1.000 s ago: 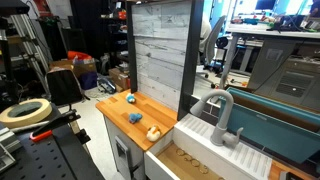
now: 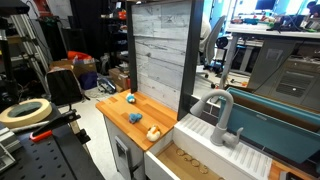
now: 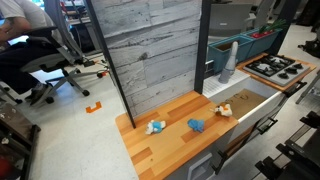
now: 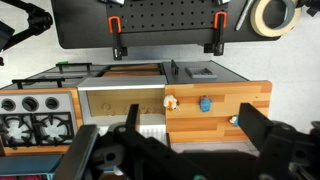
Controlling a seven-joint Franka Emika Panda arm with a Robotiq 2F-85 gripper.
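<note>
My gripper shows only in the wrist view, its dark fingers (image 4: 132, 113) spread wide and nothing held between them. Beyond the fingers lies the toy kitchen. On its wooden counter (image 3: 172, 148) are three small items: a cream and orange one (image 2: 153, 133) nearest the drawer, a blue one (image 2: 134, 117) in the middle, and a blue and white one (image 2: 131, 98) farther along. The wrist view has the cream item (image 4: 170, 102) and blue item (image 4: 205, 103) clear of the fingers. A pale drawer (image 3: 246, 101) stands pulled out with several small rings on its floor.
A grey faucet (image 2: 225, 118) rises beside a white rack, near a teal basin (image 2: 262, 128). The stove (image 3: 275, 68) adjoins the drawer side. A tall whitewashed panel (image 2: 162, 62) backs the counter. A tape roll lies on the dark table.
</note>
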